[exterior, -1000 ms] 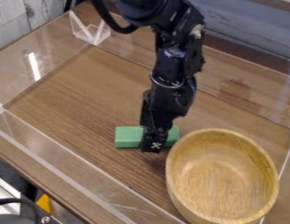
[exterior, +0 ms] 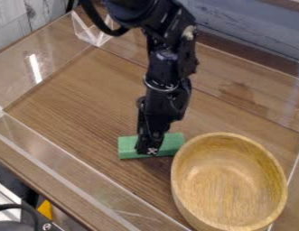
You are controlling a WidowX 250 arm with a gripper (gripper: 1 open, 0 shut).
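A green rectangular block (exterior: 130, 149) lies flat on the wooden surface, left of a large light wooden bowl (exterior: 228, 189). The black gripper (exterior: 151, 143) is lowered over the block, its lower end overlapping the block's top in this view. The dark fingers blend together, so whether they hold the block cannot be told.
The brown wooden tray floor (exterior: 67, 108) is mostly clear to the left and behind the arm. Its raised walls run along the back and sides. A small clear plastic piece (exterior: 91, 27) sits at the back left.
The gripper has shifted slightly left over the block, uncovering more of the block's right end. The bowl looks unmoved, but the block has turned slightly, its left end shifting nearer the front.
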